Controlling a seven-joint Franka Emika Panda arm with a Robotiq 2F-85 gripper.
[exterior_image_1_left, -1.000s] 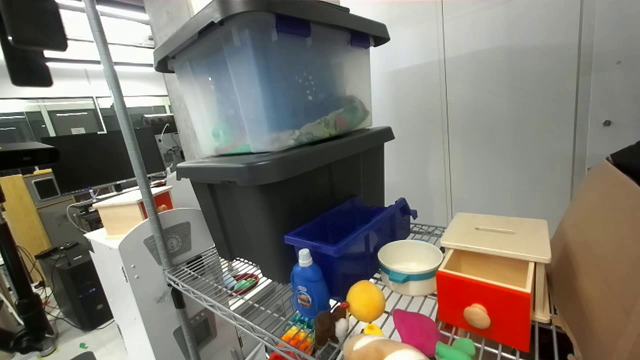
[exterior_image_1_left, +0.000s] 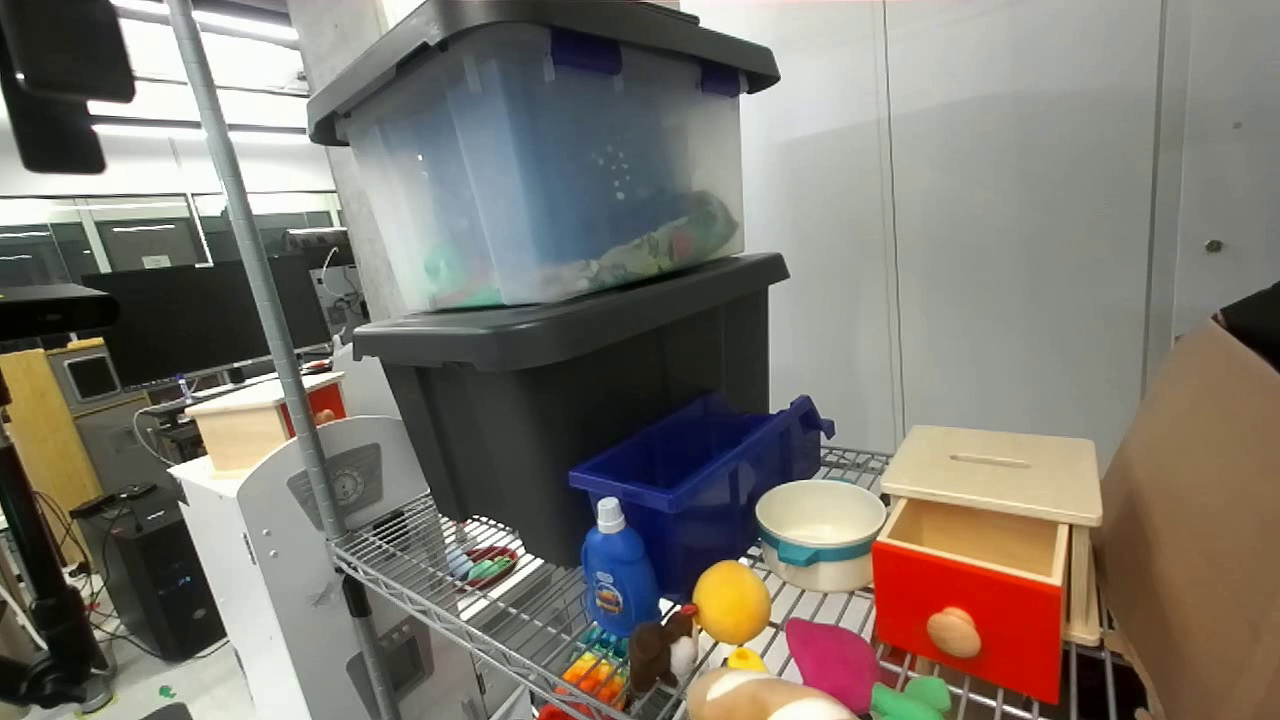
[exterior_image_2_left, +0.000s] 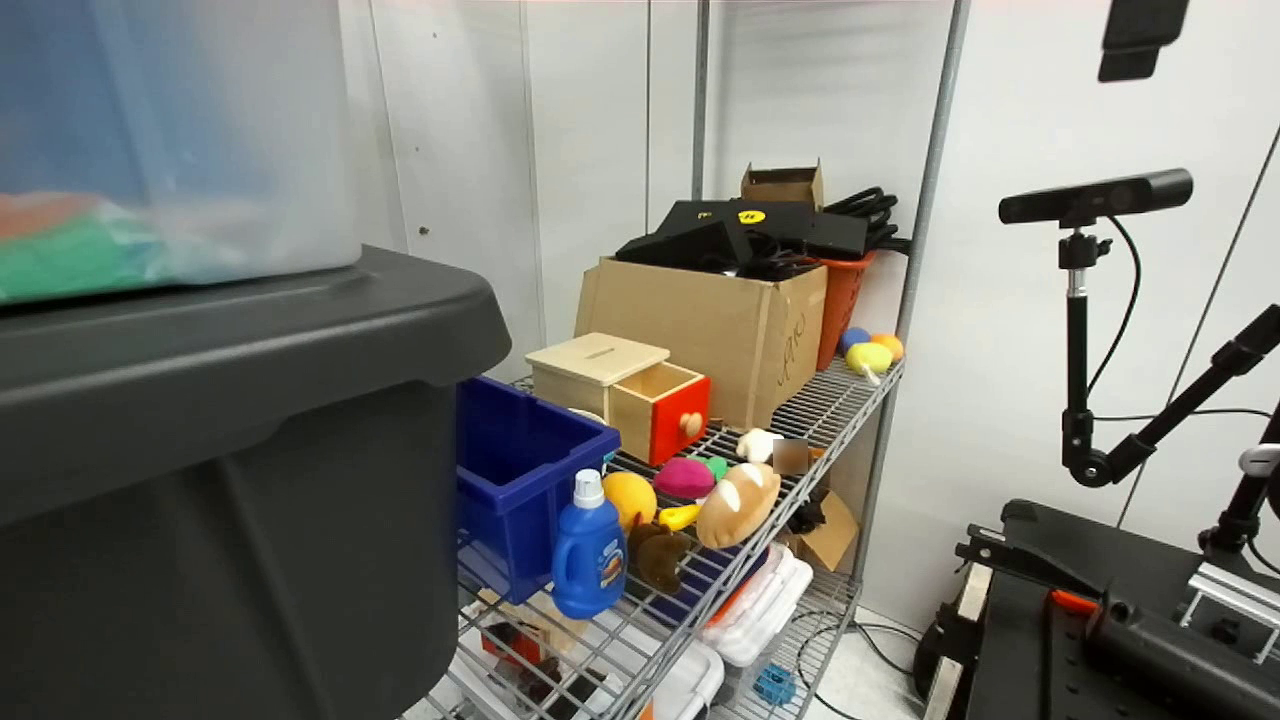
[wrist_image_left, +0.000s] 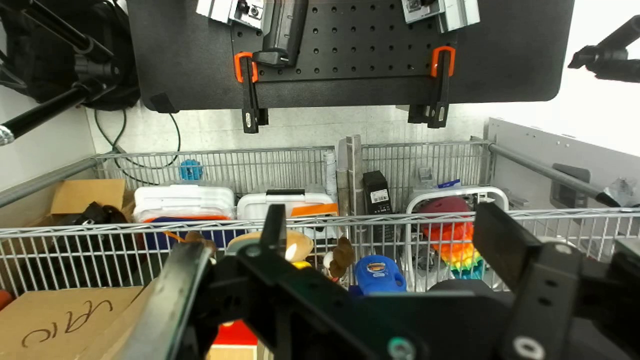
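Note:
In the wrist view my gripper stands open, its two dark fingers (wrist_image_left: 274, 228) wide apart and nothing held between them. Beyond them is the wire shelf with a blue detergent bottle (wrist_image_left: 380, 274). The gripper shows in both exterior views. On the shelf a wooden box (exterior_image_1_left: 991, 470) has its red drawer (exterior_image_1_left: 966, 612) pulled out, and the part of the drawer's inside that shows is bare. Beside it sit a cream pot (exterior_image_1_left: 821, 534) with a teal band and a blue bin (exterior_image_1_left: 708, 480). The upright blue bottle (exterior_image_1_left: 619, 576) is in front of the bin.
Toys crowd the shelf front: a yellow ball (exterior_image_1_left: 731, 601), a magenta plush (exterior_image_1_left: 831, 664) and a bread-like plush (exterior_image_2_left: 738, 505). A cardboard box (exterior_image_2_left: 678, 330) and a stacked dark tote (exterior_image_1_left: 588, 396) flank them. The shelf's wire rim (wrist_image_left: 150, 229) crosses the middle of the gripper's view.

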